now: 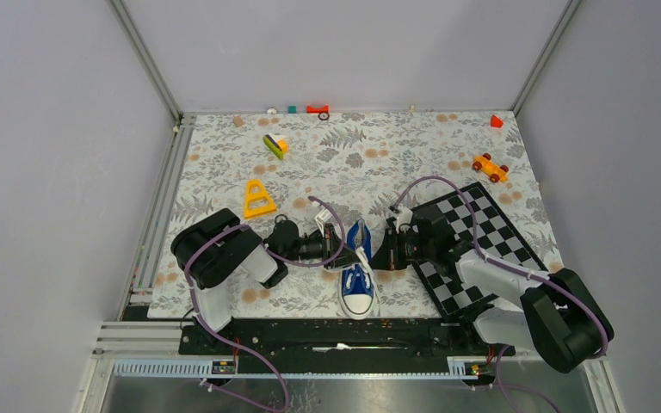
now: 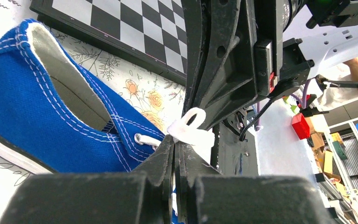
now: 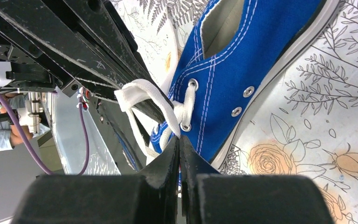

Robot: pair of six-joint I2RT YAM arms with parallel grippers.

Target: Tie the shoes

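A blue canvas shoe (image 1: 357,275) lies on the table, its white toe toward the front edge. My left gripper reaches over it from the left, shut. A white lace (image 2: 193,135) bends in a loop right at its fingertips; whether any of it is pinched there does not show. From the other side my right gripper is shut on the white lace (image 3: 156,95). That lace arches from its tips across the end of the left gripper. Both grippers stand close together above the eyelets, where more lacing (image 3: 189,100) runs through the shoe.
A checkered board (image 1: 482,241) lies to the right, partly under the right arm. Yellow triangular toy (image 1: 258,199), green toy (image 1: 273,147) and yellow toy car (image 1: 490,169) sit farther back. The table's far middle is free.
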